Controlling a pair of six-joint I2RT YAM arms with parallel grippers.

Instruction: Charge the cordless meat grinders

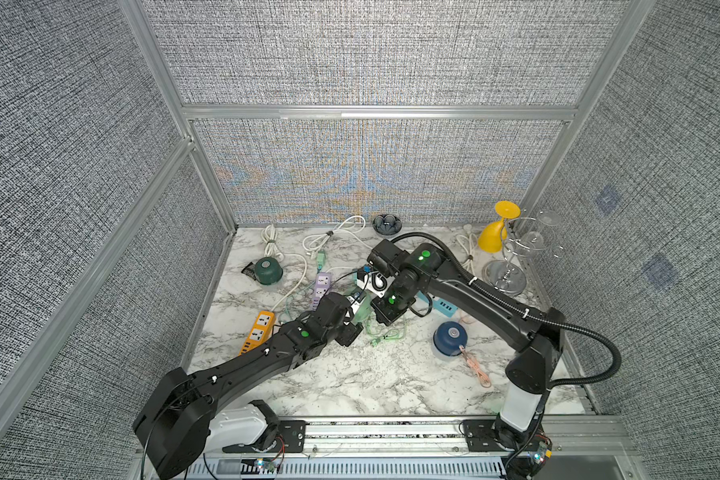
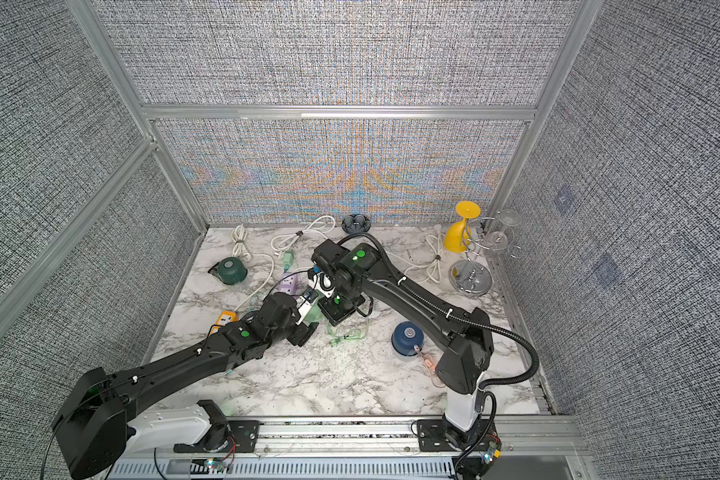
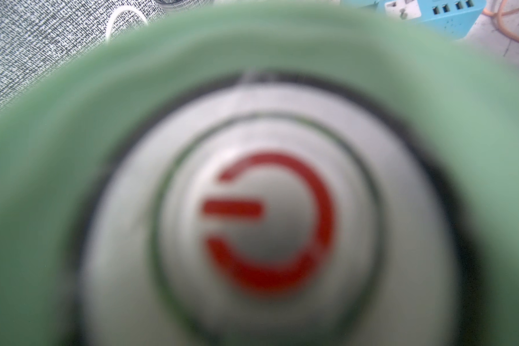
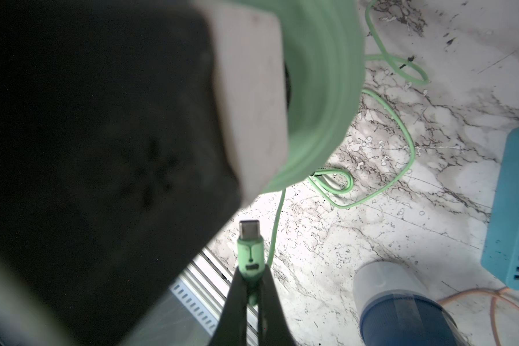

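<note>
The light green meat grinder (image 1: 363, 309) is at the table's middle, within my left gripper (image 1: 358, 317). Its silver button with a red power mark (image 3: 268, 222) fills the left wrist view, which shows no fingers. Up close in the right wrist view, a left finger (image 4: 253, 98) lies against the green body (image 4: 323, 86). My right gripper is shut on the green cable's plug (image 4: 250, 253), metal tip pointing out. The plug appears apart from the grinder, and no charging port shows. A blue grinder (image 1: 449, 338) and a dark green grinder (image 1: 268, 270) stand on the table.
Power strips lie around: orange (image 1: 257, 331), purple (image 1: 321, 286) and blue (image 4: 513, 207). The green cable (image 4: 406, 138) loops loosely below the grippers. A yellow goblet (image 1: 492, 236) and a glass rack (image 1: 505, 276) stand back right. The front middle is clear.
</note>
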